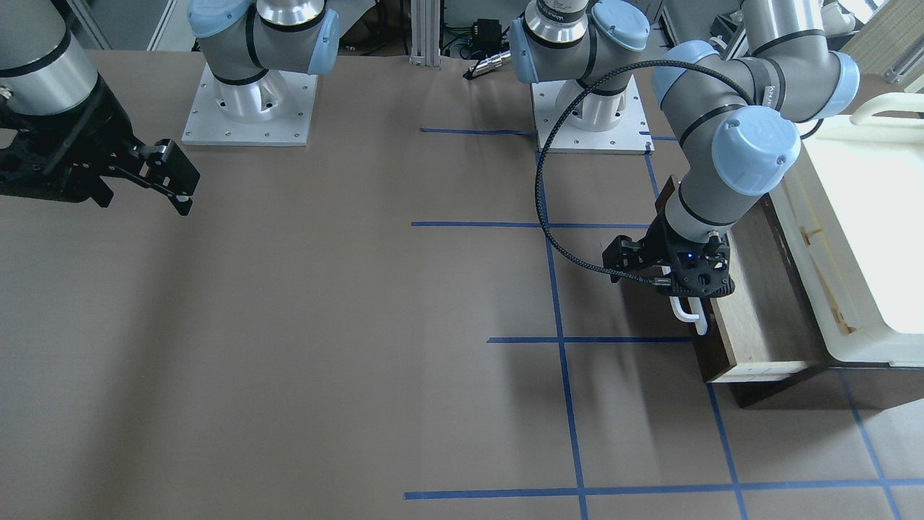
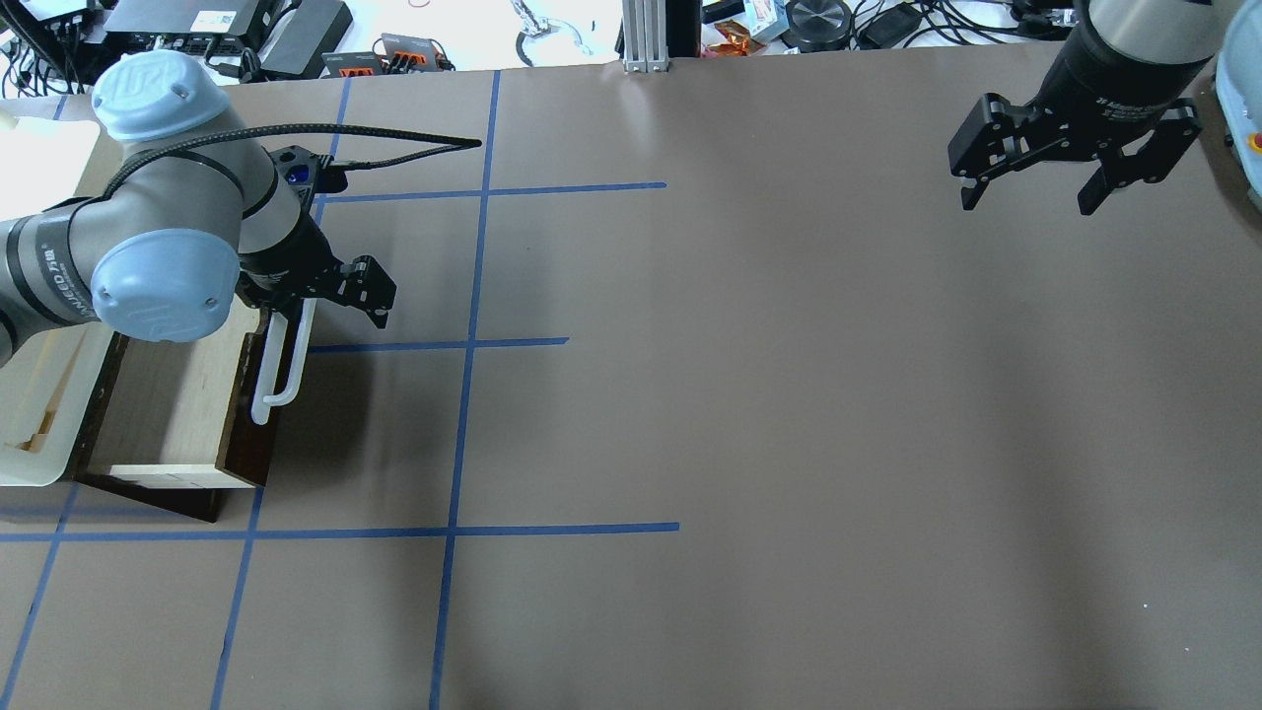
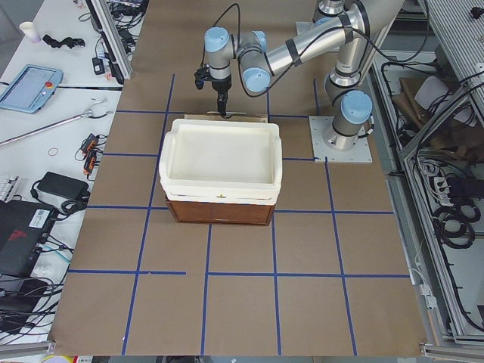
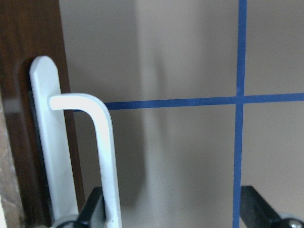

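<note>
A wooden box with a drawer pulled partly out stands at the right of the front view, with a white handle on the drawer's front. My gripper is at that handle, tilted down over it; in the wrist view the handle's bar runs against the left finger, while the right finger stands apart over bare floor, so the gripper looks open. The drawer's inside, pale wood, shows bare in the top view where not covered by my arm.
A white tray sits on the box. Other arms stand at the left and back. The blue-taped floor beyond the drawer's front is clear.
</note>
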